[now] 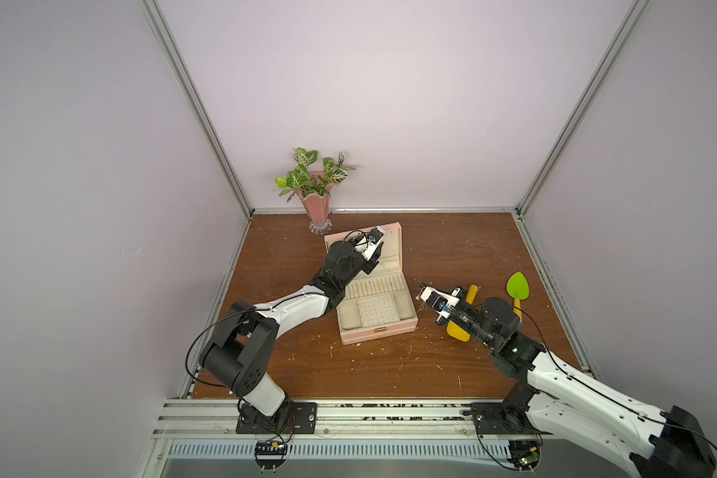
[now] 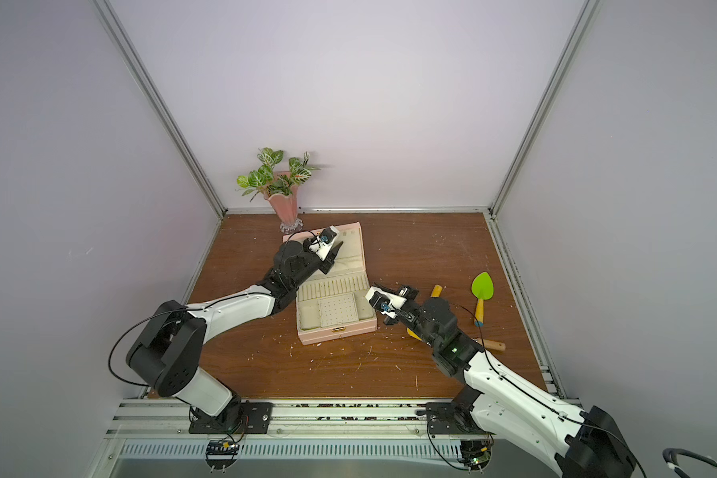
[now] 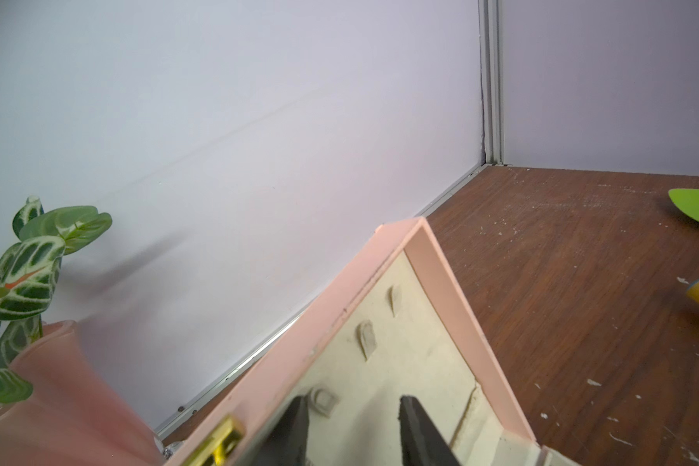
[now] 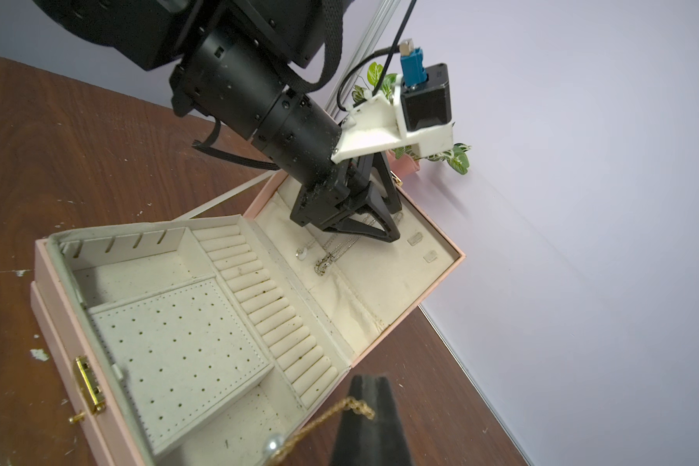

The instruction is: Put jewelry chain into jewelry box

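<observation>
The pink jewelry box (image 4: 178,357) lies open at the table's centre. My left gripper is over its lid (image 3: 435,326), fingers apart; nothing clear shows between them. In the right wrist view silver chains (image 4: 326,260) lie on the lid lining below my left gripper. My right gripper is right of the box, shut on a gold chain (image 4: 318,423) with a pearl (image 4: 273,445) that dangles from its fingers.
A plant in a pink vase (image 1: 317,207) stands behind the box at left. On the right lie a green trowel (image 1: 517,285), a yellow tool (image 1: 458,330) and a wooden handle (image 2: 492,345). The table's back right is clear.
</observation>
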